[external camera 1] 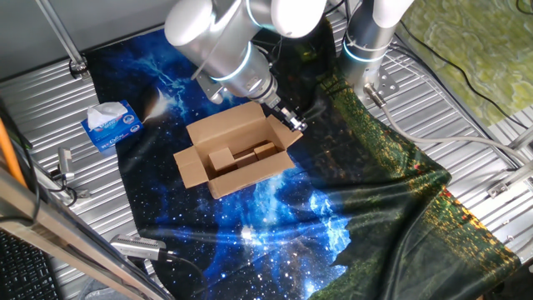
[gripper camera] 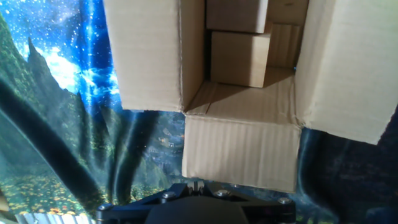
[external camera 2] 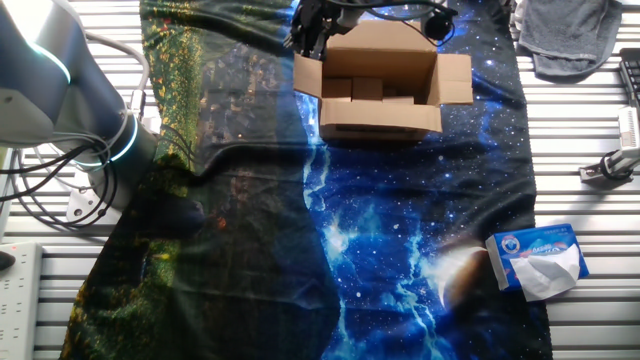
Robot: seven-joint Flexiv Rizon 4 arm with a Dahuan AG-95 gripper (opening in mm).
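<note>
An open cardboard box rests on the dark, star-printed cloth, its flaps folded outward. Several wooden blocks lie inside; one light block shows near the box's end wall in the wrist view. My gripper is at the box's right end in exterior view 1, by the end flap. From the wrist camera, the gripper looks shut, its tips together at the flap's outer edge. Nothing shows between them; whether they touch the flap I cannot tell. In exterior view 2 the gripper is dark and partly cut off.
A blue tissue box stands off to the left in exterior view 1. The printed cloth has folds but is otherwise clear in front of the cardboard box. A grey cloth lies at the far right corner in exterior view 2.
</note>
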